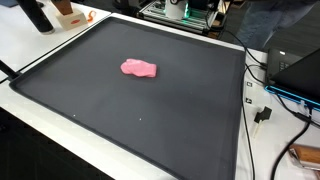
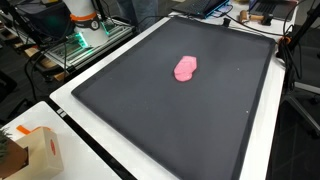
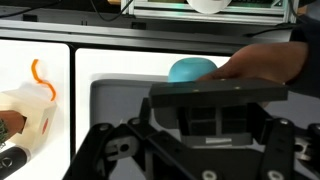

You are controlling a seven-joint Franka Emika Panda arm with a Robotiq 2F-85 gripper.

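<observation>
A crumpled pink cloth-like item lies alone on the dark grey tray, toward its far left part. Exterior view 2 shows the same pink item a little beyond the tray's middle. Along the bottom of the wrist view is my gripper, its dark fingers spread apart in an open stance. A dark rectangular block and what looks like a person's hand fill the space before it. A light-blue rounded thing shows behind the block. Neither exterior view shows the gripper's fingers clearly.
White table surrounds the tray. A tan and white box with an orange part stands near one corner. Cables and a dark device lie at the right in exterior view 1. Most of the tray is bare.
</observation>
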